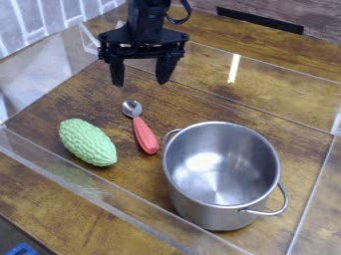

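Note:
My black gripper hangs at the top centre, its two fingers spread apart with nothing visible between them, above and behind a spoon with a red handle and a silver head. A green bumpy vegetable lies to the left of the spoon. A large steel pot with side handles stands at the lower right.
The wooden table is clear at the back right and at the left behind the vegetable. Clear panels edge the workspace at left and right. A short white glare shows on the clear panel at the back.

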